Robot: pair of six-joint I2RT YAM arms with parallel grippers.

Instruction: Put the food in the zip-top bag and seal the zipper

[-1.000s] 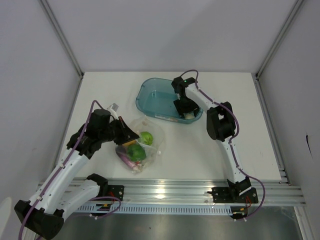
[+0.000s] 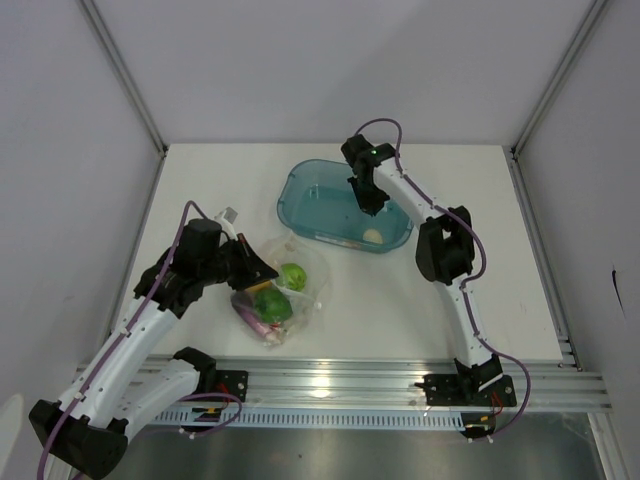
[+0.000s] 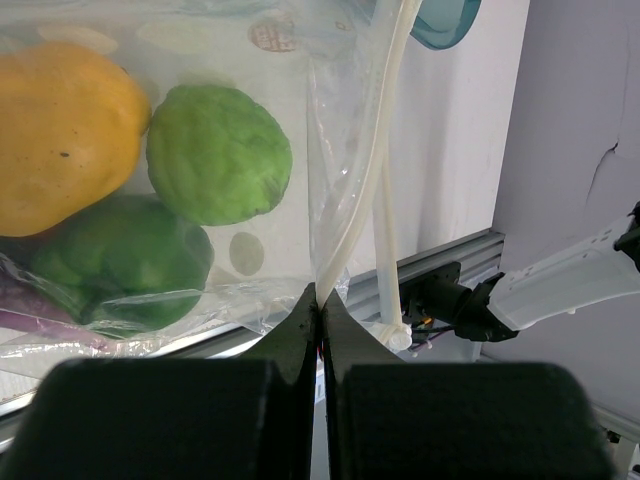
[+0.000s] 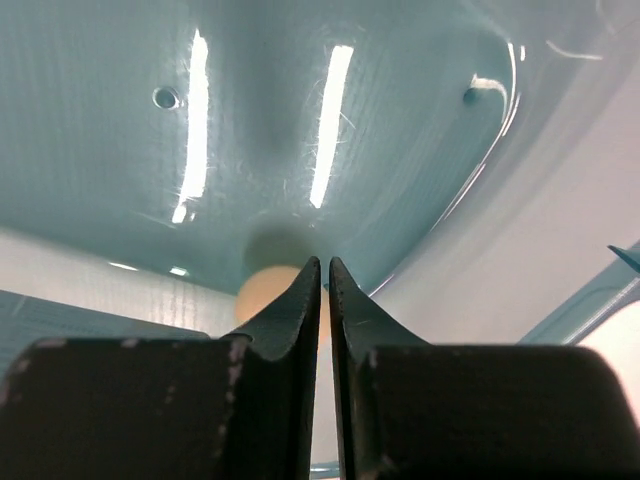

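Note:
The clear zip bag holds a yellow pepper, a light green lettuce-like item, a darker green pepper and something purple. My left gripper is shut on the bag's zipper edge. My right gripper is over the teal bin, fingertips close together. A pale round item lies in the bin, partly behind those fingers in the right wrist view; whether they grip anything is unclear.
The white table is clear in front of the bin and at the back left. Metal rails run along the table's sides and front, with walls beyond.
My right gripper has lifted back from the bin's front right, uncovering more of the pale item. The bin has shifted slightly right and forward. The left arm and bag are unchanged.

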